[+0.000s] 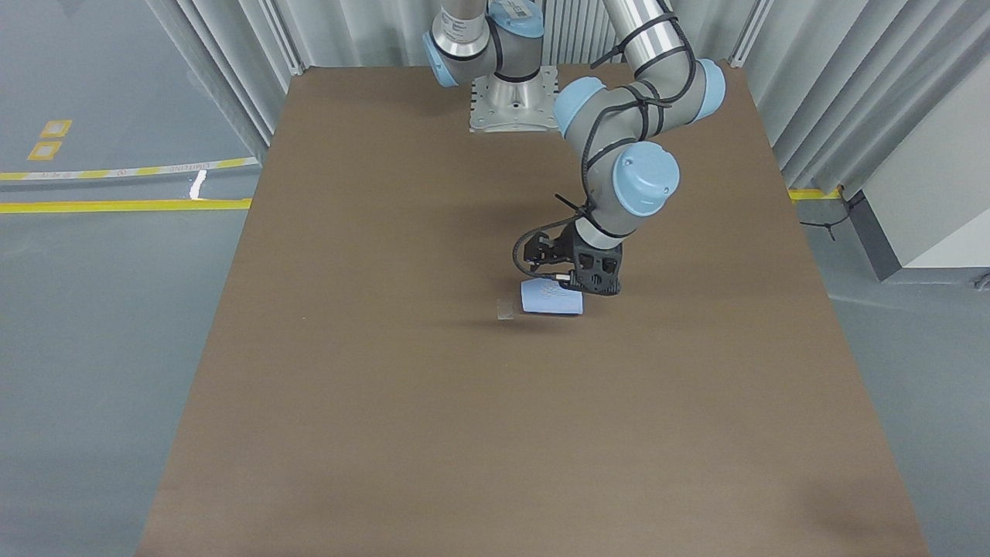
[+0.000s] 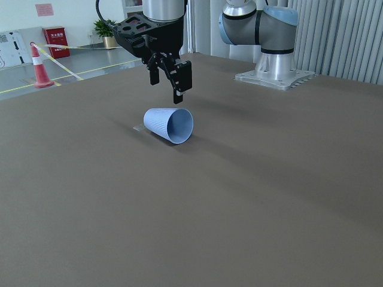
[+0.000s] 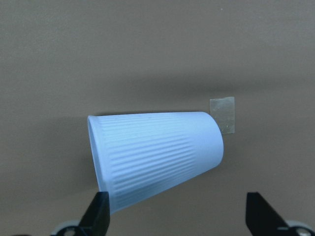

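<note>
A pale blue ribbed cup (image 1: 551, 299) lies on its side on the brown table (image 1: 529, 418); in the left view its mouth faces that camera. My gripper (image 2: 167, 84) hangs above the cup, apart from it. In the wrist view the cup (image 3: 152, 155) fills the middle, and the two fingers sit wide apart at the bottom edge with nothing between them, so the gripper is open. A small clear square patch (image 3: 222, 115) lies beside the cup's base.
The robot's mounting plate (image 1: 513, 116) stands at the back of the table. The front and both sides of the tabletop are bare. A white wall block (image 1: 928, 176) stands off the table to the right.
</note>
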